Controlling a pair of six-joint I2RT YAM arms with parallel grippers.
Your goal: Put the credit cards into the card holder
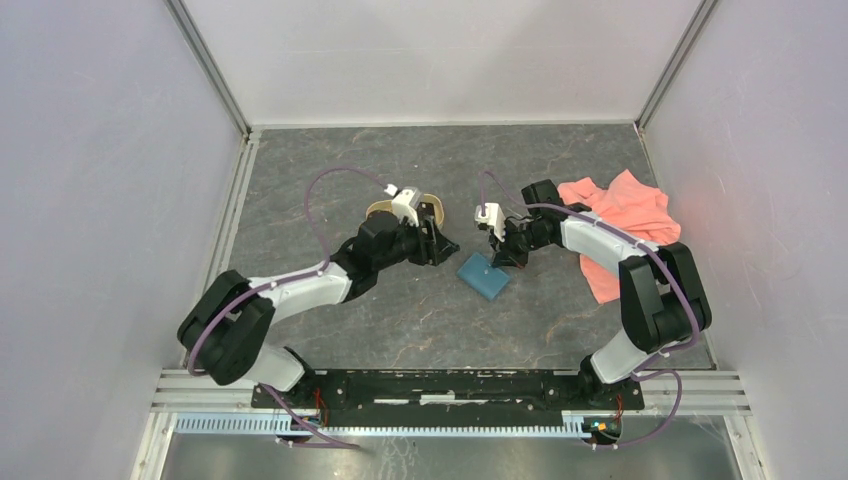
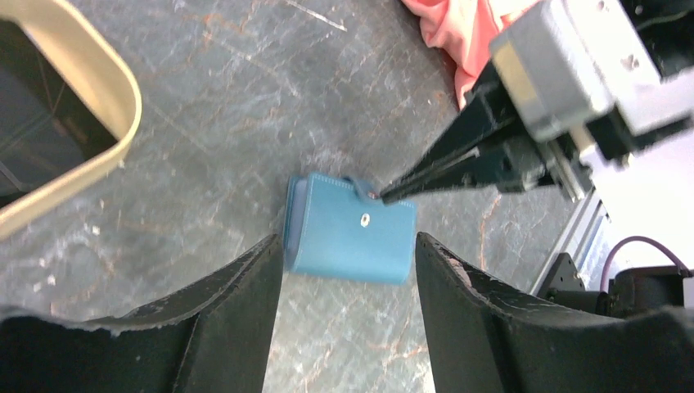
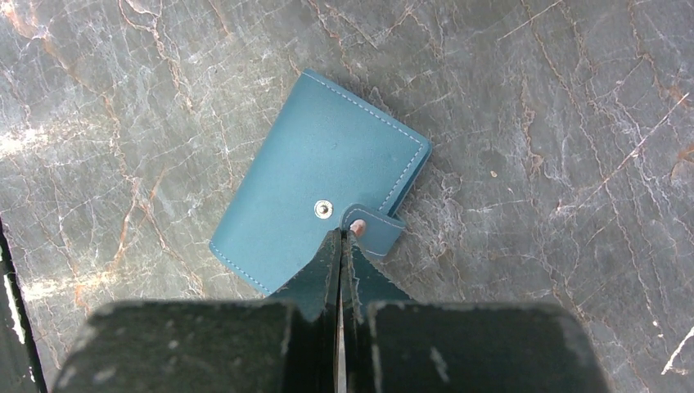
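The blue card holder (image 1: 483, 280) lies on the marble surface at centre right, its strap flap (image 3: 378, 237) lifted off the snap (image 3: 323, 209). My right gripper is shut, its tips at the flap, with no object visible between them. My left gripper stands open, left of the holder in the top view, its fingers empty; its wrist view shows the holder (image 2: 344, 233) beyond the tips. A tan tray (image 2: 123, 90) with a dark interior sits behind the left arm; I cannot tell whether cards are in it.
A pink cloth (image 1: 625, 210) lies at the right, behind the right arm. Bare surface (image 1: 390, 330) shows in the front middle and far back. White walls enclose the sides and back.
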